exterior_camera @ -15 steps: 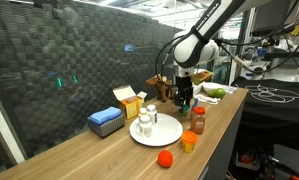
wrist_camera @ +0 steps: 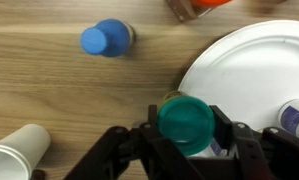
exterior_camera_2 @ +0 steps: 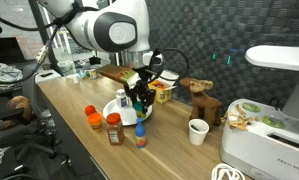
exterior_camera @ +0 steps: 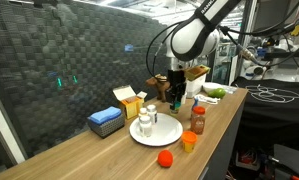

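Note:
A bottle with a green cap [wrist_camera: 186, 124] is gripped between the dark fingers of my gripper. In the first exterior view the green-capped bottle [exterior_camera: 176, 104] hangs below the gripper [exterior_camera: 176, 92], by the right rim of the white plate [exterior_camera: 168, 133]. From the other side, the gripper [exterior_camera_2: 140, 96] is over the plate's near edge, partly hiding it. Seen from the wrist, the plate [wrist_camera: 244, 85] lies above and to the right of the cap. Its clearance above the table is hard to tell.
White bottles [exterior_camera: 145, 129] stand on the plate. Around it are a brown jar with a red-orange lid [exterior_camera_2: 115, 128], a blue-capped bottle [exterior_camera_2: 140, 134], an orange cup [exterior_camera: 189, 143], a red ball [exterior_camera: 165, 158], a white cup [exterior_camera_2: 198, 130] and an open yellow box [exterior_camera: 129, 102]. The table's left front is clear.
In the first exterior view, my gripper and the green-capped bottle have shifted left and slightly up, closer to the plate. The other objects stay where they were.

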